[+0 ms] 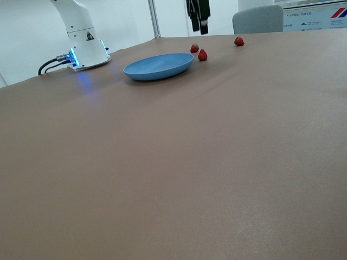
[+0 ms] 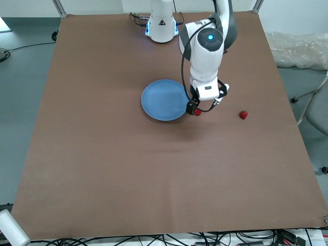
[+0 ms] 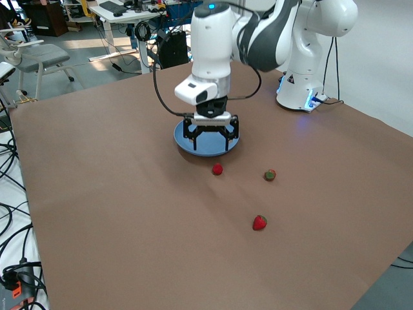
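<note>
A blue plate (image 2: 159, 100) (image 1: 158, 66) (image 3: 200, 152) lies on the brown table. My gripper (image 2: 193, 107) (image 1: 199, 28) (image 3: 210, 139) hangs pointing down at the plate's right edge in the left view, with a strawberry (image 2: 198, 112) (image 1: 203, 55) (image 3: 217, 169) partly behind it. In the right view its two fingers stand apart, with nothing seen between them. Another strawberry (image 2: 243, 115) (image 1: 239, 41) (image 3: 260, 223) lies farther from the plate. A third (image 1: 194, 48) (image 3: 270, 175) is hidden behind the arm in the left view.
The robot base (image 2: 161, 28) stands at the table's back edge. Much of the table (image 2: 154, 174) is bare. Cables run along the near edge, and a chair (image 2: 318, 107) stands beside the table.
</note>
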